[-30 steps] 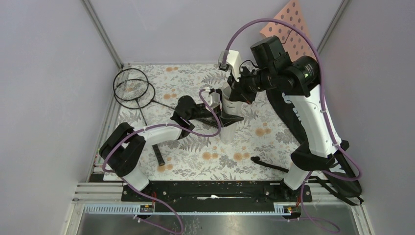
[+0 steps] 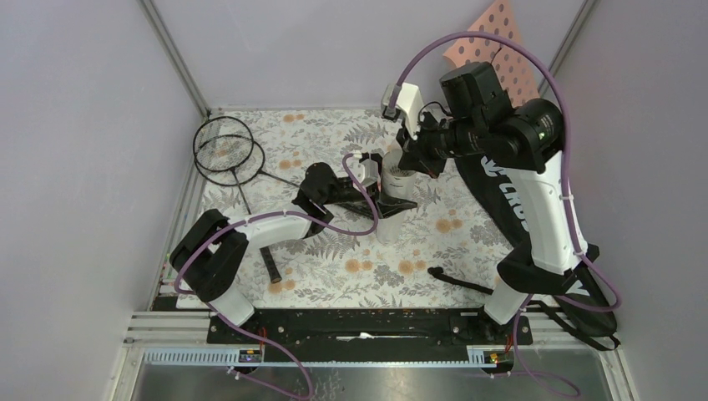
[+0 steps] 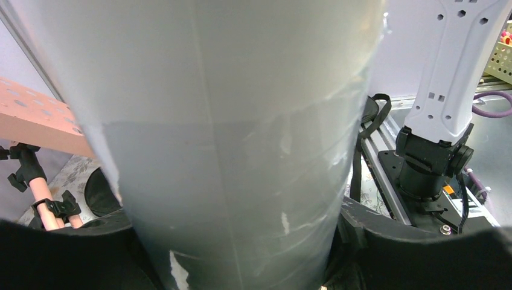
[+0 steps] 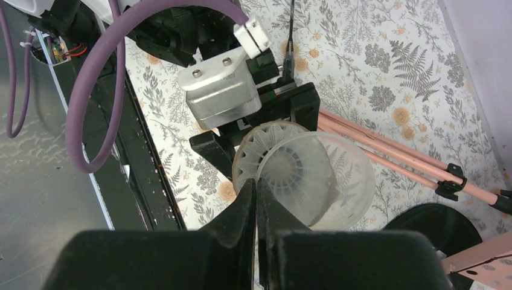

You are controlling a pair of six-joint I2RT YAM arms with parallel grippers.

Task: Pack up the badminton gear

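A whitish tube (image 2: 391,224) stands upright at mid table, its open mouth up. My left gripper is closed around its sides, with black fingers (image 3: 115,238) touching it. A pale ribbed shuttlecock skirt (image 4: 252,158) shows inside the mouth. Above and offset from the mouth is a clear plastic cap (image 4: 353,190), tilted. My right gripper is shut, the cap's thin rim seemingly pinched at its tips. Two rackets (image 2: 227,150) lie at the left, heads overlapping. A black bag (image 2: 511,205) with white lettering lies on the right, partly under my right arm.
A pink perforated panel (image 2: 503,43) stands at the back right, with pink poles (image 4: 392,148) and a black round object (image 4: 438,220) near it. A black strap end (image 2: 459,281) lies on the front right. Patterned cloth between is clear.
My right gripper moved right from the tube's mouth during the last second. The left arm and the tube stayed in place.
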